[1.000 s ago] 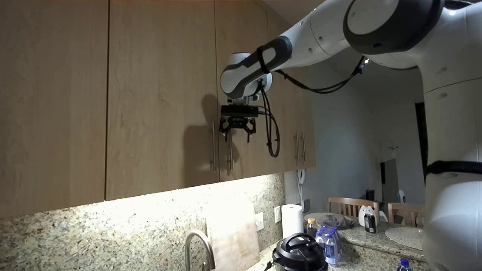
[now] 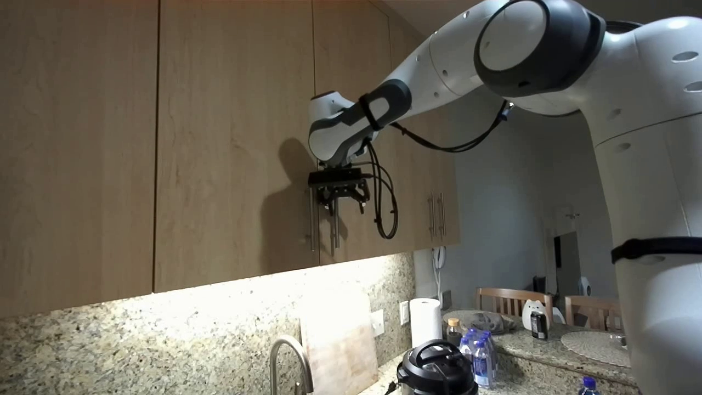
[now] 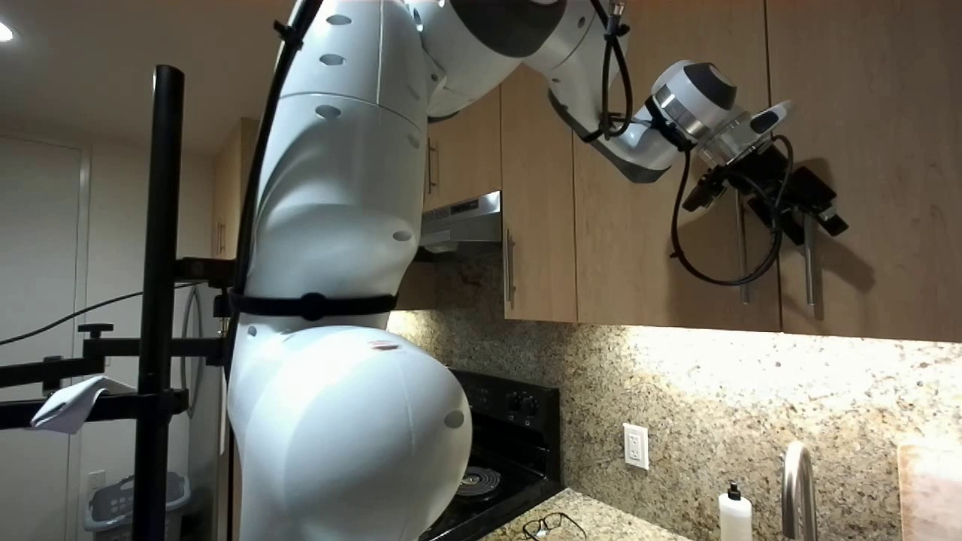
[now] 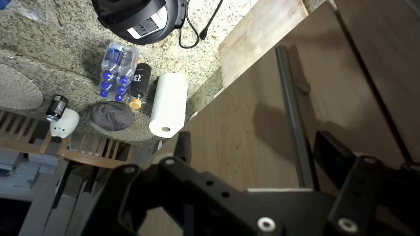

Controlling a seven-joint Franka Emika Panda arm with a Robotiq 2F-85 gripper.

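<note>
Two closed wooden cabinet doors meet at a seam, each with an upright metal bar handle. In exterior view 1 the left handle and the right handle hang close together, their upper ends partly hidden by my gripper. Seen from the wrist, the gripper is open, its black fingers wide apart. One bar handle runs into the space between them, closer to the right-hand finger; its upper end is hidden behind the gripper body. Whether anything touches cannot be told. The right handle also shows below the gripper in exterior view 2.
Below stand a faucet, a cutting board, a black cooker, a paper towel roll and bottled water. A black cable loops beside the wrist. Open air lies under the gripper, above the counter.
The arm has moved left and slightly down in exterior view 1, and the gripper has tilted, now overlapping the tops of both handles. The doors have stayed closed.
</note>
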